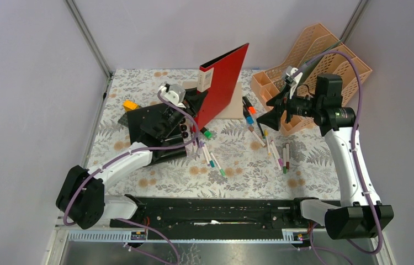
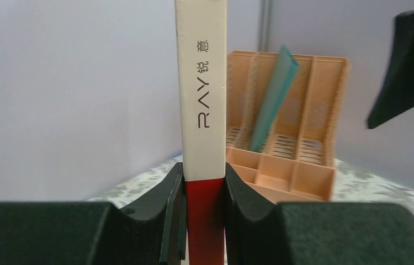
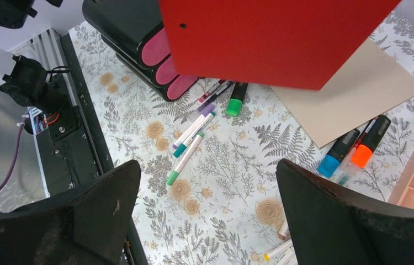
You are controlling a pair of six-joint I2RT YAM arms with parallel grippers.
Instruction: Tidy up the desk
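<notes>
A red binder [image 1: 222, 83] stands raised over the desk's left-middle, with my left gripper shut on its labelled spine in the left wrist view. My right gripper hangs open and empty at the upper right of the desk, near a tan organizer [image 1: 355, 72], which holds a teal folder [image 2: 274, 94]. A beige board [image 3: 354, 94] lies beneath the binder. Markers [image 3: 341, 149] and pens [image 3: 188, 154] lie scattered on the floral desk surface [image 1: 166, 182].
Black stacked trays [image 3: 127, 33] and a yellow object [image 1: 129, 105] occupy the left of the desk. The front middle has clear patches between pens. Walls border the back and sides.
</notes>
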